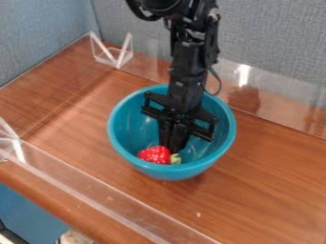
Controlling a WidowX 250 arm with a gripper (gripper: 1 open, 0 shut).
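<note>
A teal bowl [132, 124] stands on the wooden table [261, 191]. Inside it at the front lies a red toy strawberry [154, 155] with a pale green top. The black gripper [171, 145] reaches down into the bowl from above, its fingers shut at the strawberry's upper right. Whether anything is between them cannot be seen clearly.
The table is bare to the left and right of the bowl. Clear plastic guards line the table's edges, with a grey wall behind and a blue surface below the front left edge.
</note>
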